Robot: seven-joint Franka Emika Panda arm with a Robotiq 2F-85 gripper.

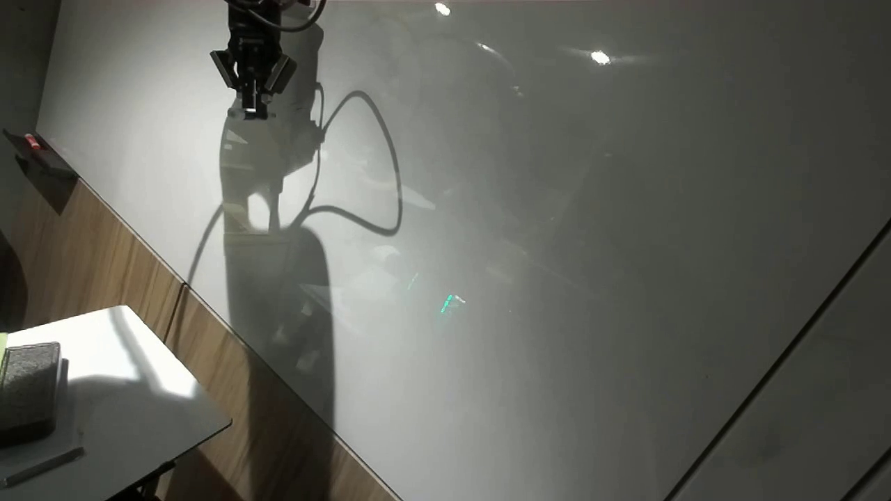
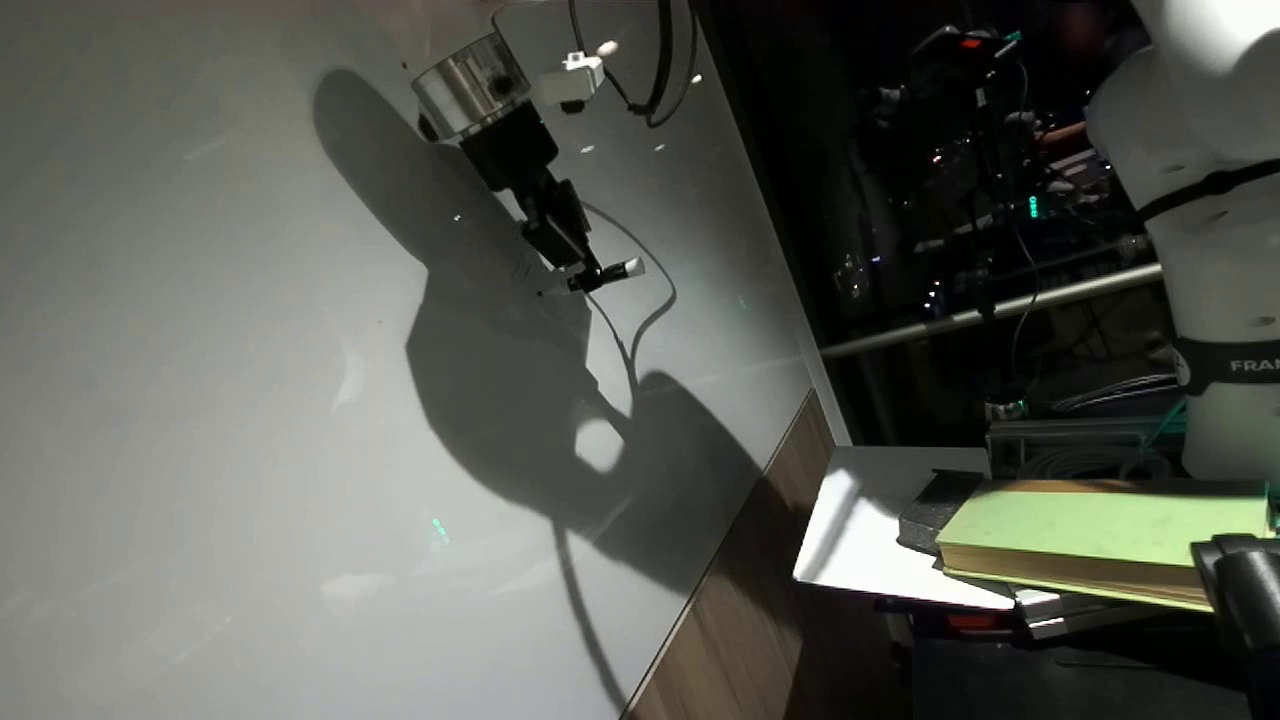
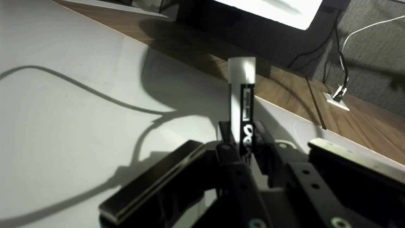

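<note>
A black-and-white marker (image 3: 235, 102) with lettering on its side is gripped by my gripper, which is shut on it, one finger on each side. In exterior view 2 the marker (image 2: 624, 271) lies crosswise in my gripper (image 2: 588, 280), white end to the right and thin end toward the whiteboard (image 2: 240, 360). Whether that thin end touches the board I cannot tell. At the upper left of exterior view 1 my gripper (image 1: 255, 104) hangs in front of the whiteboard (image 1: 585, 292). No writing can be made out on the board.
A white table (image 1: 142, 392) at the lower left bears a dark eraser-like block (image 1: 32, 384) and a thin grey rod (image 1: 42, 467). A green book (image 2: 1092, 522) lies at the right. Past the left board edge sits a small dark tray (image 1: 46, 158). Most of the board's front is clear.
</note>
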